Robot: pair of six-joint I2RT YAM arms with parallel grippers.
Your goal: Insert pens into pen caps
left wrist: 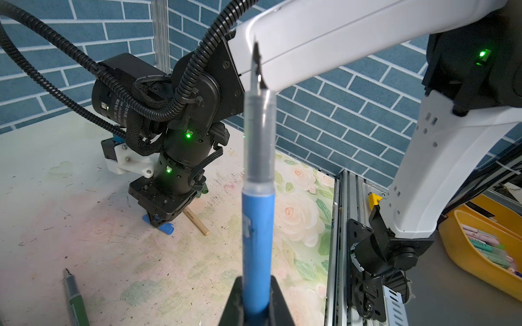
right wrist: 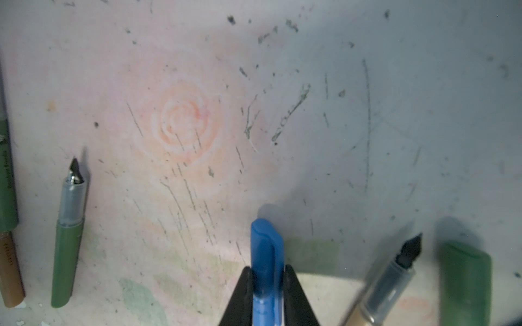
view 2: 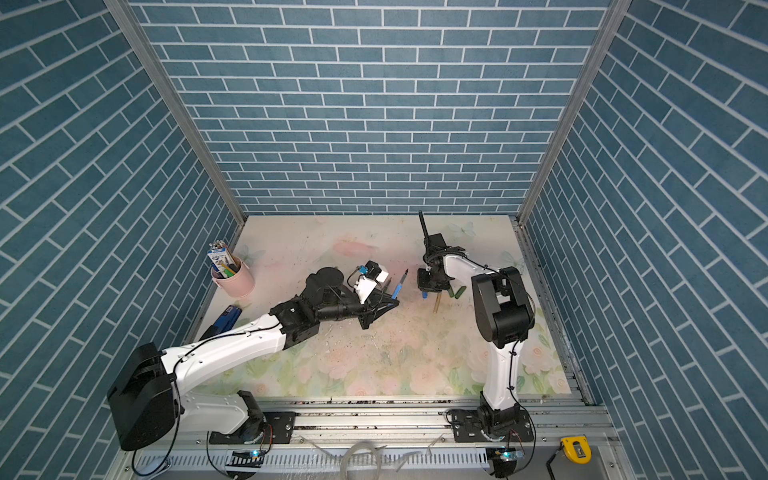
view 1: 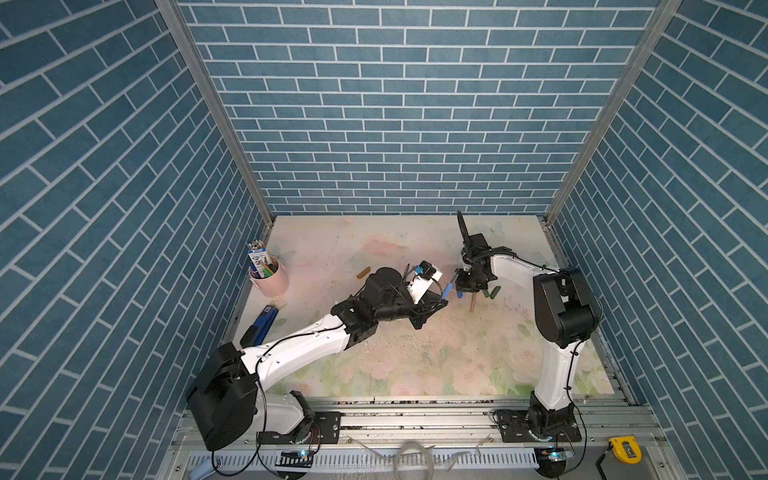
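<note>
In the left wrist view, a blue pen [left wrist: 257,233] with a clear front section points its bare nib upward. My left gripper is shut on its blue barrel, above the table. The right wrist view has a blue cap [right wrist: 266,239] between the fingers of my right gripper, which is shut on it. Seen from the left wrist, that cap lies low at the tabletop; whether it touches the surface is unclear. Pen and cap are apart, the pen left of the cap in the top left view.
Near the right gripper lie a brown pen [right wrist: 387,293] and a green cap [right wrist: 465,282]. An uncapped green pen [right wrist: 68,255] and a brown piece [right wrist: 9,271] lie further left. A pink cup [view 1: 272,280] stands at the left edge. The front of the table is clear.
</note>
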